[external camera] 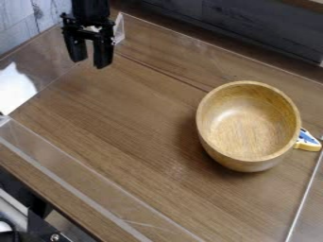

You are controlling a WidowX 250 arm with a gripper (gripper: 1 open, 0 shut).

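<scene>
A black gripper (90, 44) hangs at the upper left over the wooden table, its two fingers apart with nothing seen between them. A round wooden bowl (247, 125) sits empty on the right side of the table, well away from the gripper. A small white-and-blue object (307, 141) shows at the bowl's right side, like a handle; whether it is attached is hard to tell.
The wooden table (127, 132) is clear in the middle and front. Clear plastic edging runs along its left and right sides. A dark wall bounds the back, and dark equipment with cables shows at the bottom left.
</scene>
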